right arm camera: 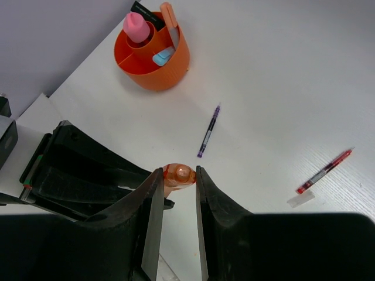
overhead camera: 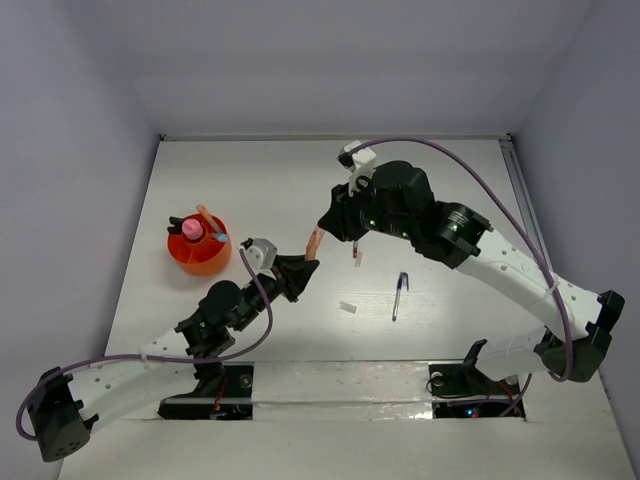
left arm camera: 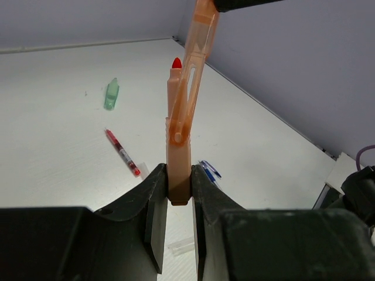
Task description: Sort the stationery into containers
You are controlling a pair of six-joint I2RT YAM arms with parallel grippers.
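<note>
A peach marker (left arm camera: 178, 175) is upright in my left gripper (overhead camera: 308, 262), which is shut on it. My right gripper (overhead camera: 330, 222) is just above; in the left wrist view a peach cap piece rises over the marker's red tip. The right fingertips (right arm camera: 192, 171) are at that piece's end; their grip is unclear. An orange organizer (right arm camera: 164, 76) with stationery stands at the left of the table.
A purple pen (right arm camera: 208, 132), red pen (right arm camera: 323, 171), green item (left arm camera: 111, 93), blue pens (overhead camera: 400, 295) and clear pieces (overhead camera: 348, 307) lie on the white table (overhead camera: 250, 170).
</note>
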